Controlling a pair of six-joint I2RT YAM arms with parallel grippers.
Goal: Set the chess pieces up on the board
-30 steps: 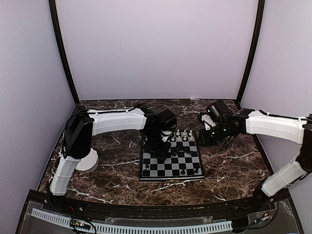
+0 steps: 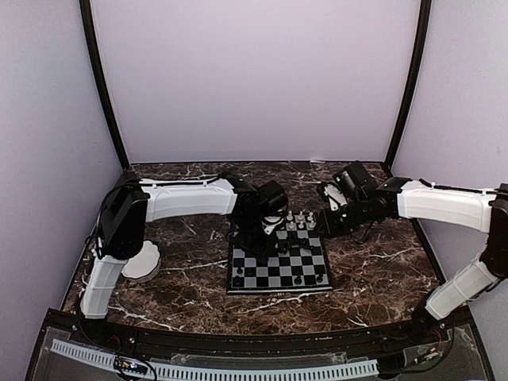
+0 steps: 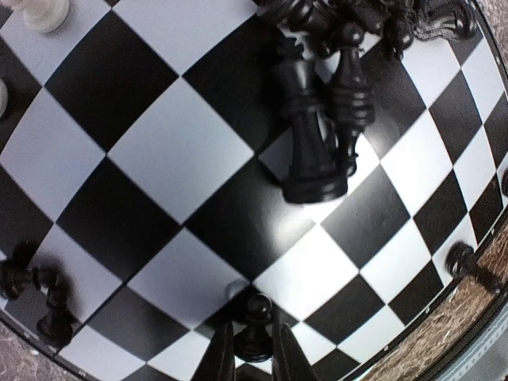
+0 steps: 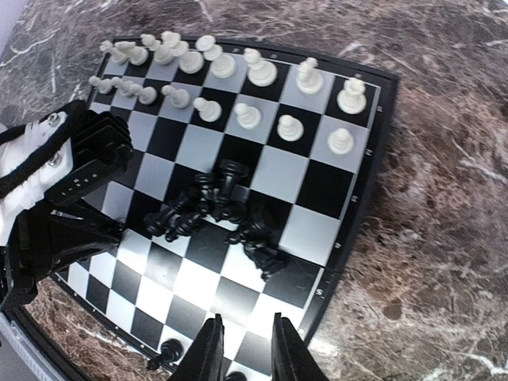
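The chessboard (image 2: 282,279) lies mid-table, white pieces standing in rows along its far side. In the left wrist view my left gripper is shut on a small black pawn (image 3: 257,313) over the board; black pieces lie in a heap, including a black king (image 3: 309,159), with others lying at the sides. My right gripper is part open above the board's right side, nothing seen between its fingers. In the right wrist view the black heap (image 4: 198,206) lies in front of the white pawns' row, toward the middle.
A white round container (image 2: 140,262) stands on the marble table at the left. The table right of the board (image 4: 429,254) is clear. The left arm reaches over the board's left part, near the right arm.
My right gripper has shifted slightly left toward the board. The left arm has moved very little.
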